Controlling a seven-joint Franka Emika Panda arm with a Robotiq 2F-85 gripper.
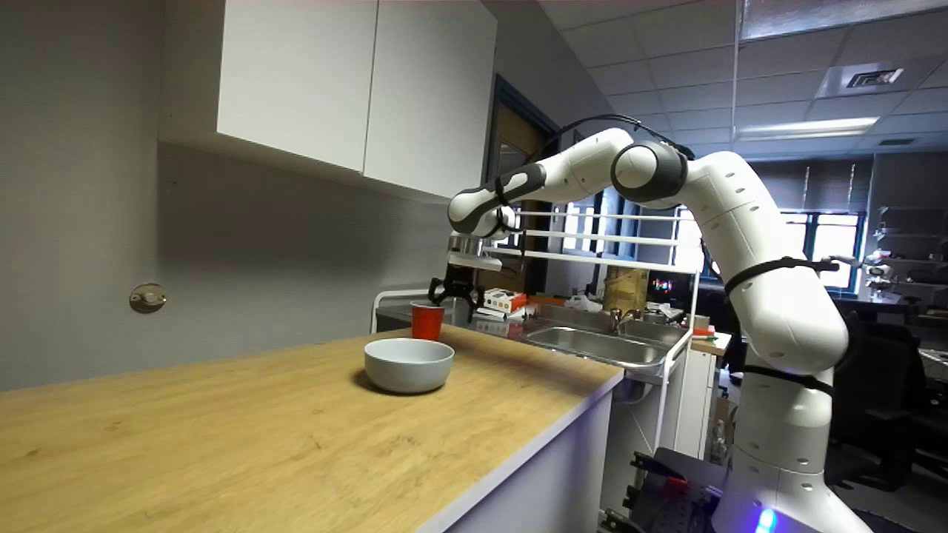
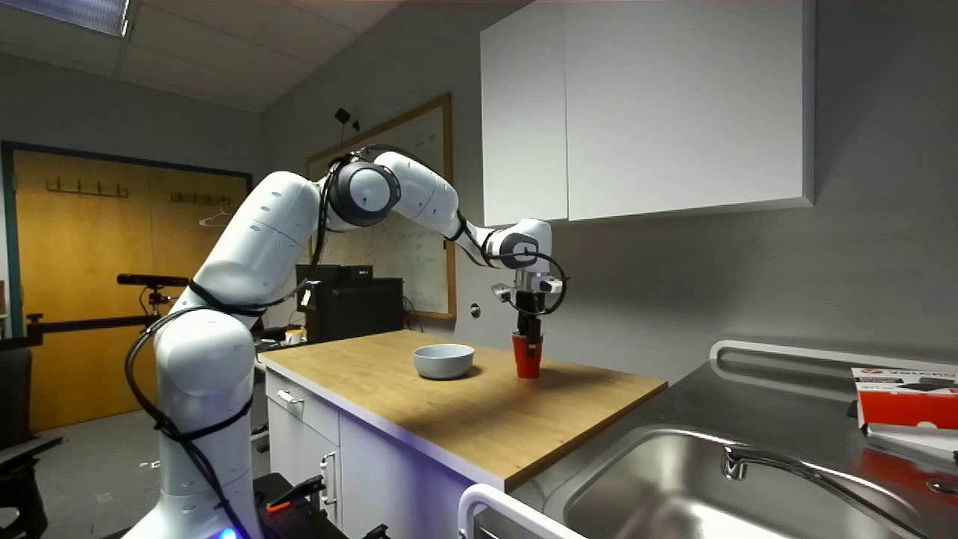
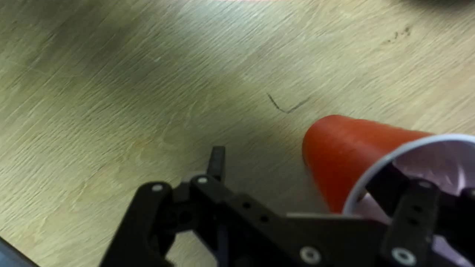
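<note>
An upright red cup [image 1: 427, 325] stands on the wooden counter [image 1: 222, 426] behind the bowl. Just above it, my gripper [image 1: 455, 299] points down with its fingers wide apart. In the wrist view one finger reaches past the pale rim into the mouth of the cup [image 3: 336, 151], while the other finger [image 3: 216, 162] is over bare wood outside it. The gripper is open and not closed on the cup wall; whether the inner finger touches it, I cannot tell. A light grey bowl [image 2: 444, 361] rests apart from the cup, its inside mostly hidden.
White wall cabinets [image 1: 355, 89] hang above the counter near the arm. A steel sink [image 2: 691, 485] with a faucet [image 2: 763, 460] lies past the counter's end, with a red and white box [image 2: 907, 400] beyond. The near stretch of counter in exterior view 1 is clear.
</note>
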